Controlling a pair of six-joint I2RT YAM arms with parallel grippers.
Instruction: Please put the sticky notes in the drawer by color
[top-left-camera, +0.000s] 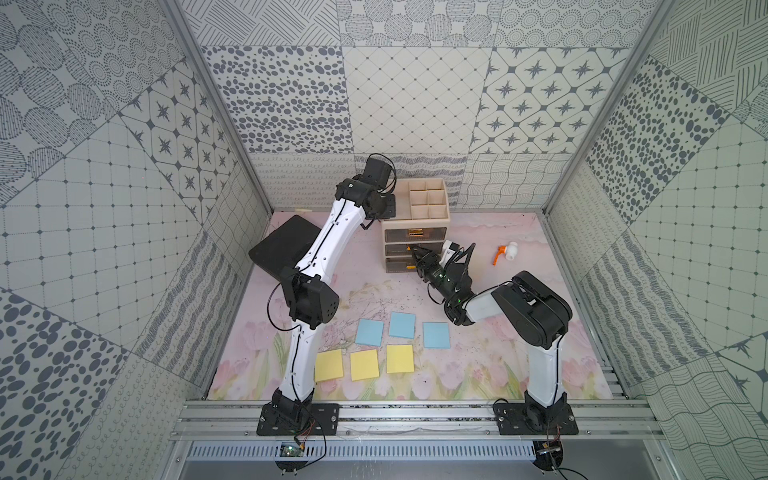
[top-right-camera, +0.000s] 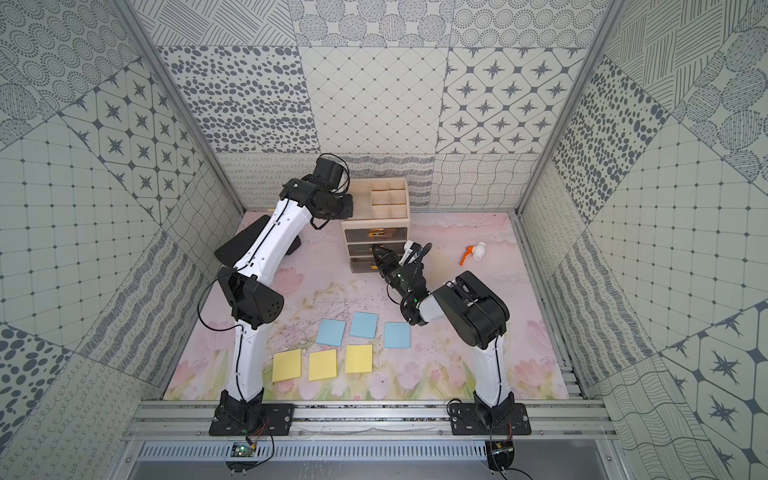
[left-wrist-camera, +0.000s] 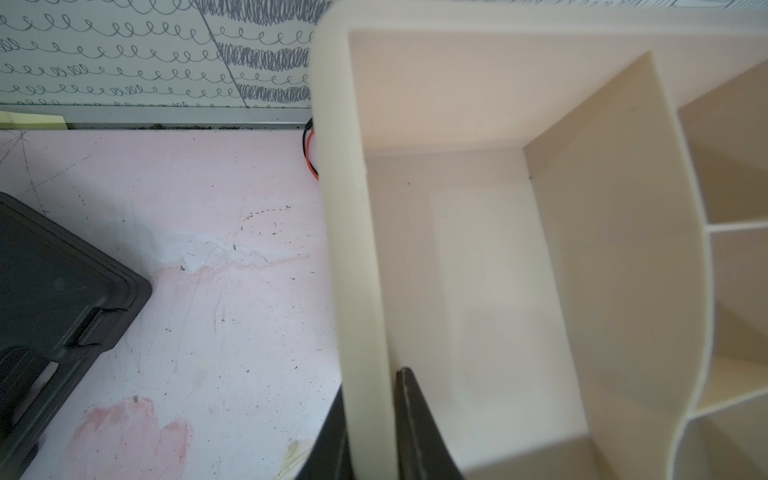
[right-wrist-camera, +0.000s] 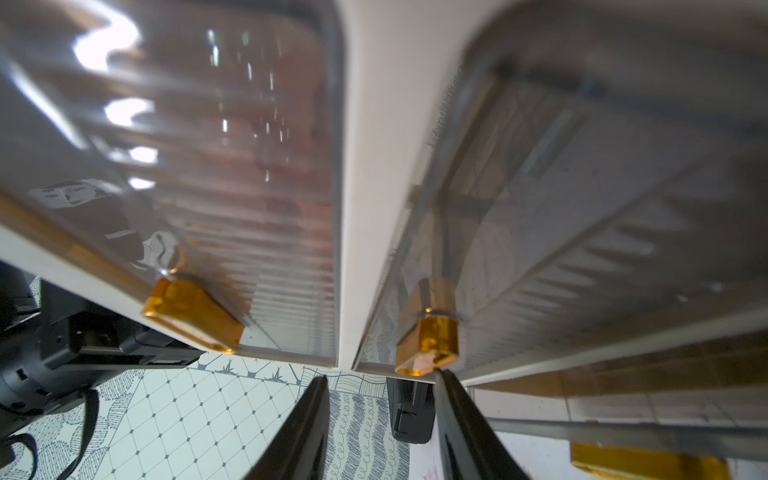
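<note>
The small cabinet (top-left-camera: 391, 225) has stacked clear-fronted drawers with amber handles. My left gripper is shut on the cabinet's left top rim (left-wrist-camera: 352, 264), one finger on each side of that wall. At the front, my right gripper stands part open, nothing gripped between its fingers; the middle drawer's handle (right-wrist-camera: 428, 345) lies just beyond its fingertips. The bottom drawer's handle (right-wrist-camera: 648, 461) shows low at the right, with that drawer seeming to stand slightly forward. Blue sticky notes (top-left-camera: 402, 325) and yellow sticky notes (top-left-camera: 365, 364) lie in two rows on the table.
A black case (top-left-camera: 285, 246) lies to the cabinet's left. To its right is an orange and white object (top-left-camera: 505, 252). Open compartments (top-left-camera: 428, 197) form the cabinet's top. Clear table (top-left-camera: 360, 288) lies between the cabinet and the notes.
</note>
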